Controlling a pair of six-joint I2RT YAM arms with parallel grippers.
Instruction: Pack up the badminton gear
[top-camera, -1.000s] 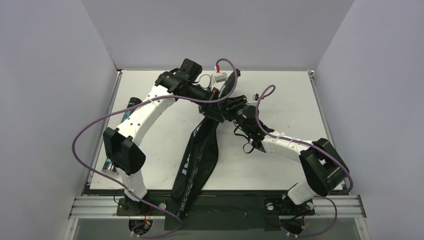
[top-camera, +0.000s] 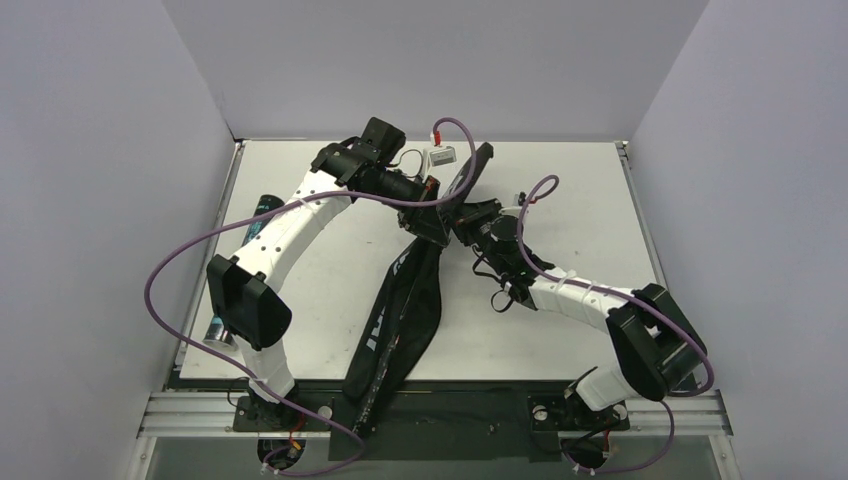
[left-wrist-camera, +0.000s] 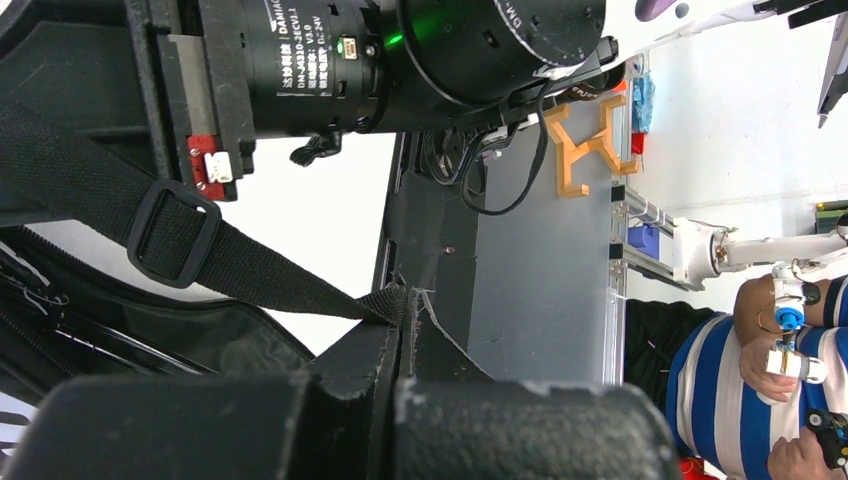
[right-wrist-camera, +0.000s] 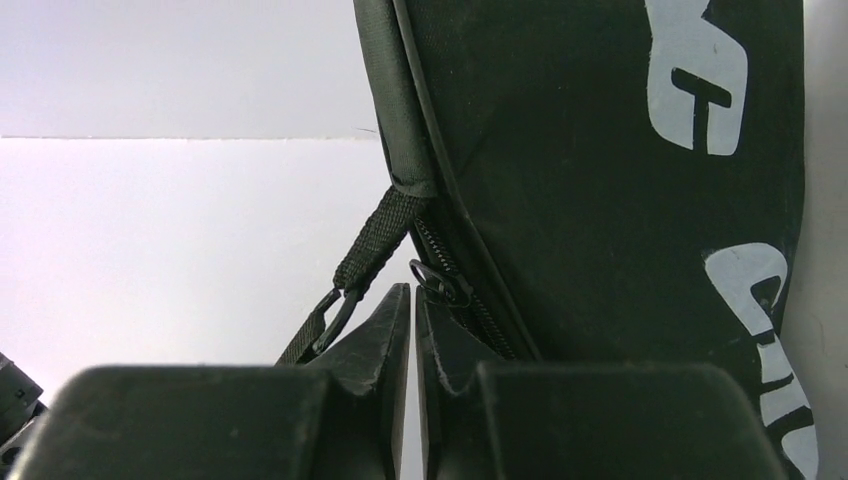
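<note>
The long black badminton bag (top-camera: 392, 330) runs from the table's back middle over its front edge; its white lettering and zipper show close up on the bag (right-wrist-camera: 610, 200) in the right wrist view. My left gripper (top-camera: 428, 222) is shut on the bag's black strap (left-wrist-camera: 260, 270), which has a plastic buckle. My right gripper (top-camera: 460, 220) is beside it, its fingertips nearly together just below the zipper pull (right-wrist-camera: 438, 285); I cannot tell if anything is between them. A webbing loop (right-wrist-camera: 375, 240) hangs left of the fingertips.
A dark cylindrical tube (top-camera: 220, 330) lies along the table's left edge, partly behind my left arm. The table (top-camera: 560, 180) is otherwise clear at the back right and at left of the bag.
My right gripper and arm have shifted slightly to the right, and the bag's upper end has shifted right with them. The left arm stays still.
</note>
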